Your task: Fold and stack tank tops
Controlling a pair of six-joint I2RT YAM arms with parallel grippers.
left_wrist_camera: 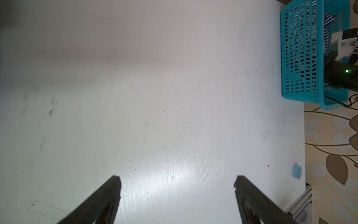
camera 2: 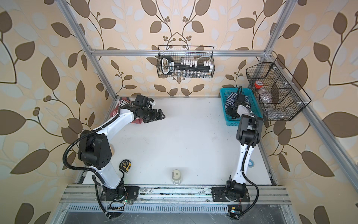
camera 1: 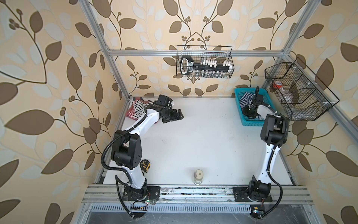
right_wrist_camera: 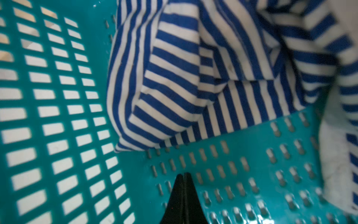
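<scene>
A blue-and-white striped tank top (right_wrist_camera: 167, 85) lies crumpled in the teal basket (camera 1: 241, 121) at the back right. In the right wrist view, my right gripper is inside the basket with its fingertips together and nothing between them; the cloth is just beyond them. More striped cloth (right_wrist_camera: 317, 48) bunches at that view's right side. My left gripper stands wide open and empty above bare table. Behind the left arm, a pile of red and striped folded tops (camera 2: 121, 104) is at the back left, partly hidden.
The table's middle (camera 1: 201, 134) is clear. A tape measure (camera 1: 145, 165) lies front left, and a pale cup-like object (camera 1: 198, 175) stands at the front edge. A black wire rack (camera 1: 302, 93) hangs close beside the basket on the right wall.
</scene>
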